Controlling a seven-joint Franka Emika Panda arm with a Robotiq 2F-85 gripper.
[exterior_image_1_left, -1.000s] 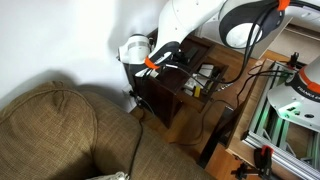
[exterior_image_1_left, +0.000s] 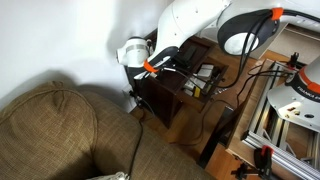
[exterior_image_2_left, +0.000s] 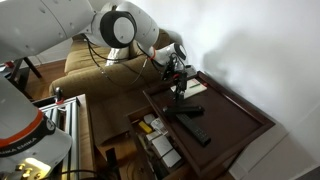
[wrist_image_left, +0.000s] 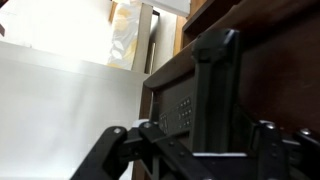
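In exterior view 2 my gripper (exterior_image_2_left: 182, 92) is low over the dark brown cabinet top (exterior_image_2_left: 238, 122), pointing down. A black slab-like object (wrist_image_left: 215, 90) rises between the fingers in the wrist view; whether both fingers press on it cannot be made out. Behind it, a dark remote with rows of buttons (wrist_image_left: 176, 116) lies on the brown surface. Exterior view 2 has a long black remote (exterior_image_2_left: 193, 128) flat on the cabinet top, and another dark object (exterior_image_2_left: 188, 110) just under the gripper. From exterior view 1 the fingertips are hidden by the arm.
Below the cabinet top, an open drawer (exterior_image_2_left: 140, 133) holds several small boxes and papers. A white item (exterior_image_2_left: 196, 88) lies by the wall behind the gripper. The brown couch (exterior_image_1_left: 50, 130) stands to one side. Bare cabinet top shows toward the right in exterior view 2.
Over the last second the arm has stayed almost in place over the cabinet top. No object has visibly moved.
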